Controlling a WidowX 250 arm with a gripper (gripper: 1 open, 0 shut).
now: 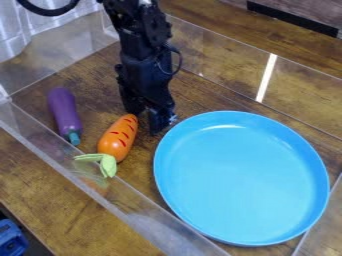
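The black robot arm reaches down from the top centre to its gripper (144, 108), which is low over the wooden surface, just behind an orange toy carrot (118, 138) with green leaves. A purple toy eggplant (64, 112) lies to the left of the carrot. A large light-blue plate (241, 178) fills the lower right, beside the carrot and just in front of the gripper. The fingers are dark and blurred against the arm, so I cannot make out how far apart they are or whether anything is between them.
Clear plastic walls run along the left and front edges of the wooden tray (80, 72). The wood behind the plate at upper right is bare. A blue object (8, 240) sits outside at the lower left corner.
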